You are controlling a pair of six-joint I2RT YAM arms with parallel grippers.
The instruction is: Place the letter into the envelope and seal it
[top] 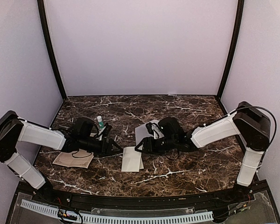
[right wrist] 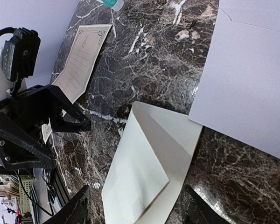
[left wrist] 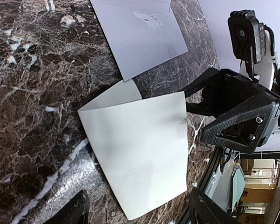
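Observation:
A folded white sheet point(top: 130, 161), apparently the letter, lies at the front middle of the table. In the right wrist view the upper layer of this folded sheet point(right wrist: 135, 172) rises off the lower one. Behind it is a pale lavender sheet point(left wrist: 149, 39) with a flap-like crease, which looks like the envelope. My left gripper point(top: 115, 145) is low at the folded sheet's left side, its fingers point(left wrist: 74, 207) apart. My right gripper point(top: 143, 140) is over the sheet's far right corner, fingers point(right wrist: 196, 205) apart too. Neither holds anything visible.
A printed, bordered paper point(top: 73, 160) lies at the left, partly under the left arm. Behind that arm is a small teal bottle with a white cap point(top: 100, 119). Between the two grippers the gap is narrow. Marble tabletop point(top: 196, 170) is bare at the front right.

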